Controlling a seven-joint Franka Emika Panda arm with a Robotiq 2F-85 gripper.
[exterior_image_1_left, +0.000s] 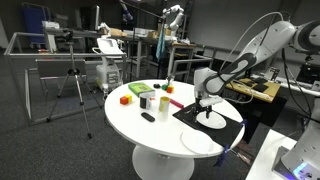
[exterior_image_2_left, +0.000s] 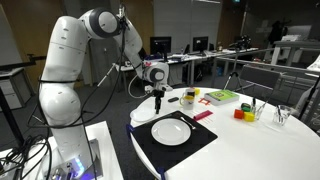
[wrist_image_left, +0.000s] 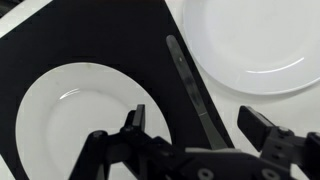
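Note:
In the wrist view my gripper stands open, its two dark fingers wide apart. Between and beyond them a knife lies on the black mat, its handle end hidden at the bottom by the gripper. A white plate rests on the mat left of the knife, partly covered by one finger. To the right, off the mat, lies another white plate. In exterior view 2 the gripper hangs over the table near the mat's far edge, and the plate shows whole on the mat.
Cups and a yellow container stand past the mat. A green box and coloured blocks sit farther along the round white table. A dark object lies near its middle. Much of the near side is bare.

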